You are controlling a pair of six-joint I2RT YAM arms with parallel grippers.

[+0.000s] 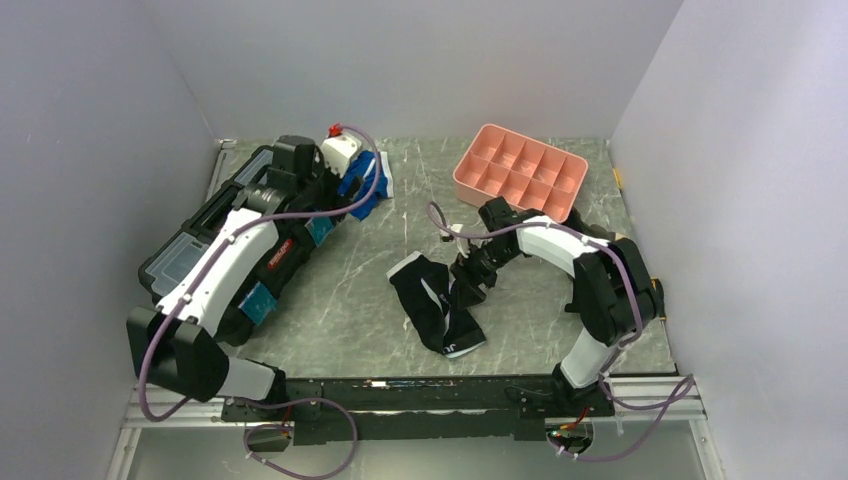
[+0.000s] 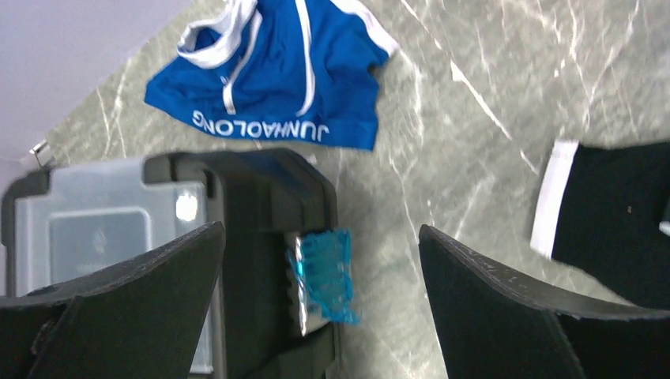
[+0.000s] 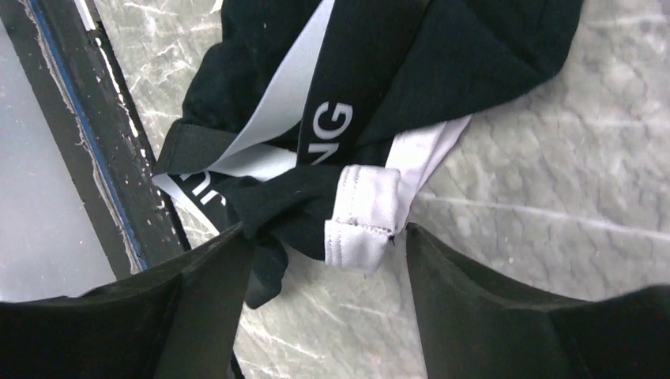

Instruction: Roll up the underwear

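Note:
Black underwear (image 1: 420,297) with white bands lies loosely folded on the table's middle. Right at its edge is my right gripper (image 1: 466,285); in the right wrist view, its fingers (image 3: 466,300) stand apart, with a white-trimmed bit of the black cloth (image 3: 367,209) bunched between or just beyond the tips. Contact on both sides cannot be made out. Over by the toolbox and a crumpled blue pair of underwear (image 2: 300,87) hovers my left gripper, its fingers wide apart and empty. Part of the blue cloth is covered by the left arm in the top view.
A black toolbox (image 1: 180,275) with clear lids fills the left side. At the back stands a pink divided box (image 1: 520,170). More dark cloth (image 1: 590,222) lies at the right, partly hidden by the right arm. Bare table separates blue and black garments.

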